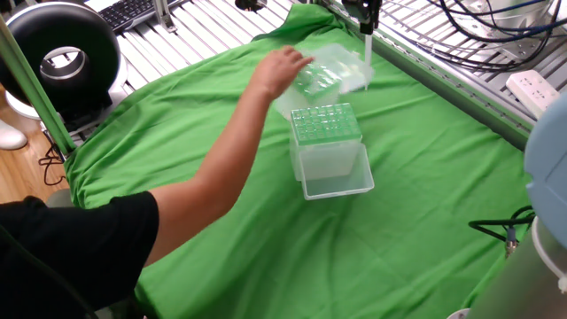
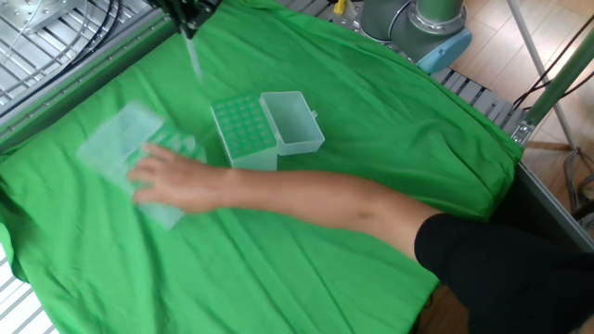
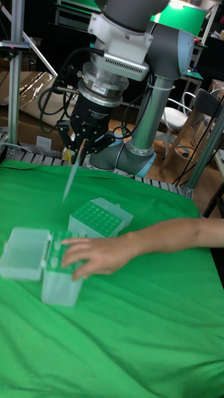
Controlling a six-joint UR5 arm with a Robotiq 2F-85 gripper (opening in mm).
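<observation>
My gripper [image 3: 80, 147] hangs above the far side of the green cloth, shut on a slim whitish tube [image 3: 71, 180] that points down. In exterior view 2 that tube [image 2: 194, 60] hangs clear of both boxes. One clear box with a green tip rack [image 1: 324, 123] stands upright near the middle, its lid [image 1: 337, 184] folded open. A second open box, with a green rack [image 1: 317, 81] and lid [image 1: 344, 64], is blurred in exterior view 1. A person's hand [image 3: 96, 255] is on this second box, hiding part of its rack.
The person's bare arm [image 2: 325, 197] reaches across the cloth. A metal rail [image 1: 443, 84] edges the table, with cables [image 1: 483, 66] beyond it. Much of the green cloth [image 1: 425, 239] lies clear.
</observation>
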